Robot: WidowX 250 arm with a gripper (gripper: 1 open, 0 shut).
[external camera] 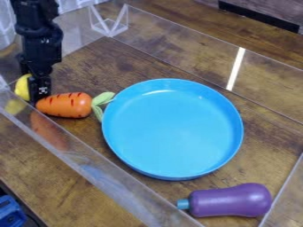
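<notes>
My black gripper (pixel 34 82) reaches down at the upper left, shut on a yellow object (pixel 21 87), which is partly hidden by the fingers and the clear wall. An orange toy carrot (pixel 66 105) with pale green leaves lies just right of the gripper. A large blue plate (pixel 173 128) fills the middle right. A purple toy eggplant (pixel 231 200) lies at the lower right.
Clear plastic walls (pixel 89 168) border the wooden surface on several sides, one passing close by the gripper. A blue object (pixel 7 212) sits outside at the lower left. Bare wood is free above the carrot and plate.
</notes>
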